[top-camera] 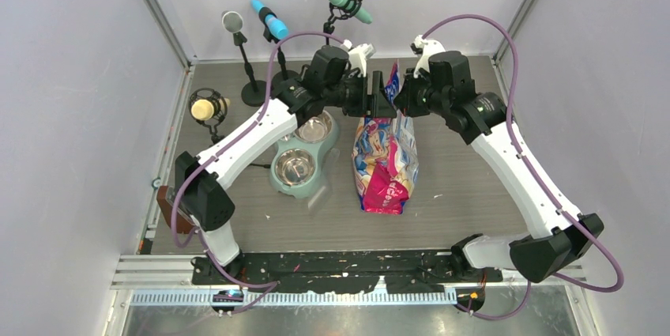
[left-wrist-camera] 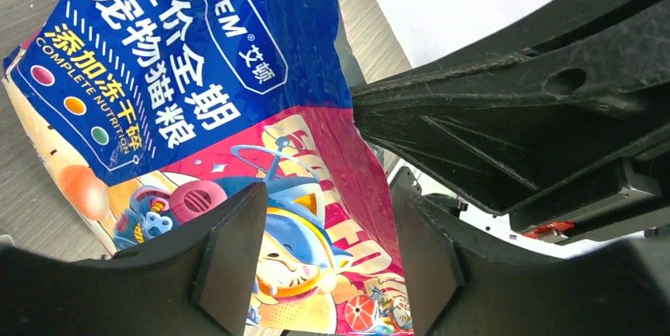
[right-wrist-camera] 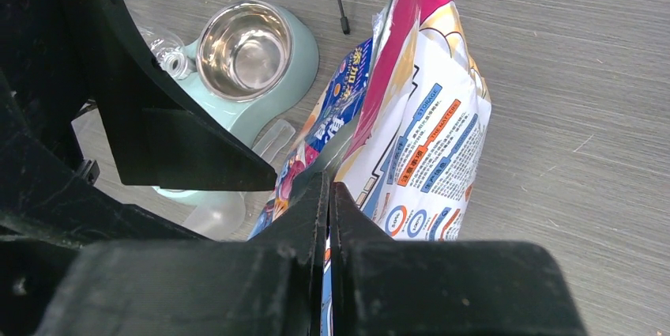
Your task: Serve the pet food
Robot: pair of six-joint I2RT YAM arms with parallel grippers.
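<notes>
A colourful pet food bag [top-camera: 385, 170] stands upright right of the table's middle. My left gripper [top-camera: 382, 100] is open at its upper left side; in the left wrist view the printed front [left-wrist-camera: 308, 233] shows between the spread fingers. On the opposite side, my right gripper is shut on the bag's edge, its fingers [right-wrist-camera: 308, 225] nearly meeting. The green double feeder [top-camera: 314, 149] with steel bowls sits left of the bag. Both bowls look empty, the far one partly hidden by the left arm. A clear scoop-like item [right-wrist-camera: 217, 213] lies beside the feeder.
Several stands with holders, among them a grey-topped one [top-camera: 253, 91], a blue one [top-camera: 270, 20] and a green one [top-camera: 348, 2], line the back left. A yellow item in a black holder [top-camera: 204, 109] is at the left edge. The table right of the bag is clear.
</notes>
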